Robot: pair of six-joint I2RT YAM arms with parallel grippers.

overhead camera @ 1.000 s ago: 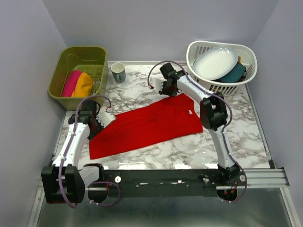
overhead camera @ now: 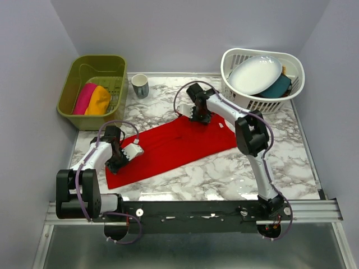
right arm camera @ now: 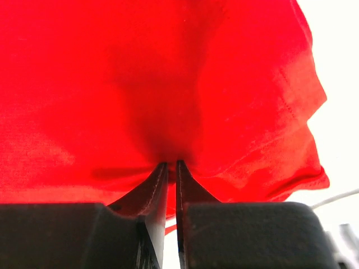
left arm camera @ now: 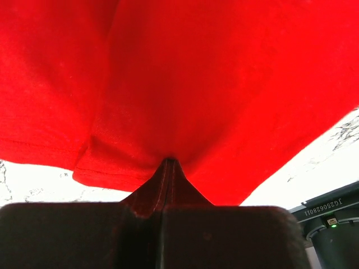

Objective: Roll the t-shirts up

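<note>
One red t-shirt (overhead camera: 168, 151) lies spread as a long strip, slanting across the marble table, with shallow creases. At its left end, my left gripper (overhead camera: 115, 167) points down at the fabric. In the left wrist view its fingers meet at the tips on the red cloth (left arm camera: 185, 84), and nothing shows between them. Over the shirt's far edge, right of the middle, is my right gripper (overhead camera: 203, 119). Its tips (right arm camera: 171, 166) stand a narrow gap apart, low against the red fabric (right arm camera: 101, 123), with a raised fold beside them.
Behind the left arm stands an olive basket (overhead camera: 68, 89) holding pink and yellow cloths (overhead camera: 98, 101). A grey mug (overhead camera: 140, 86) is at the back. The white laundry basket (overhead camera: 298, 78) at back right holds a white plate (overhead camera: 255, 74). Bare marble lies in front of the shirt.
My left gripper has come forward along the shirt's left end. The right one is now lower over the far edge. The shirt's right end has shifted slightly left.
</note>
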